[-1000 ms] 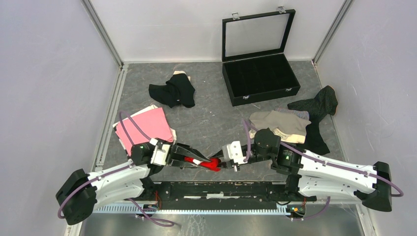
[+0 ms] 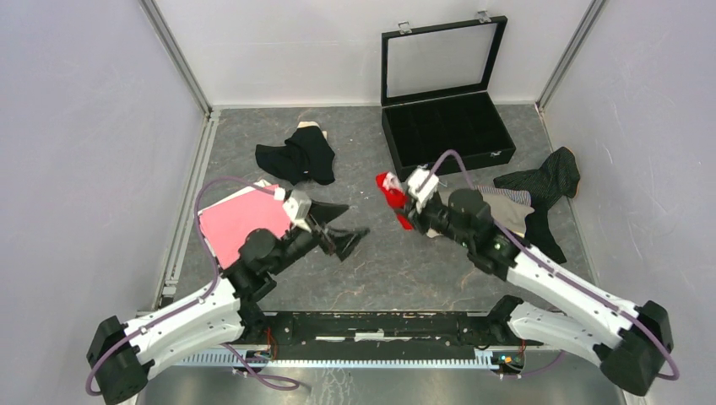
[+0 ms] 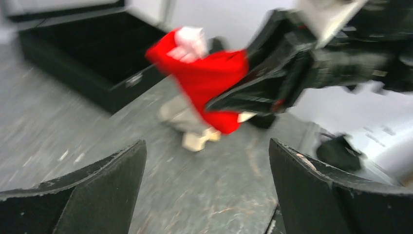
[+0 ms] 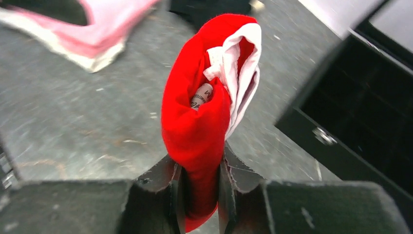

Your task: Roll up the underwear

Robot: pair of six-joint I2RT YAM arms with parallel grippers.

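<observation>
The red underwear (image 2: 395,197) is folded into a narrow bundle with a white-pink band at its top, held in the air. My right gripper (image 2: 409,214) is shut on its lower part; in the right wrist view the red cloth (image 4: 195,131) bulges up from between the fingers, with a printed label inside the fold. To the left, my left gripper (image 2: 355,221) stands open and empty. In the left wrist view the red bundle (image 3: 209,78) hangs beyond its spread fingers, apart from them.
An open black box (image 2: 447,135) with empty compartments stands at the back right. Pink cloth (image 2: 249,221) lies at left, black cloth (image 2: 295,157) behind it. Grey cloth (image 2: 498,209) and dark cloth (image 2: 547,181) lie at right. The middle floor is clear.
The left gripper has opened off the red underwear, and is now turned and further up in the top view. The right gripper has carried the bundle away, right and toward the box.
</observation>
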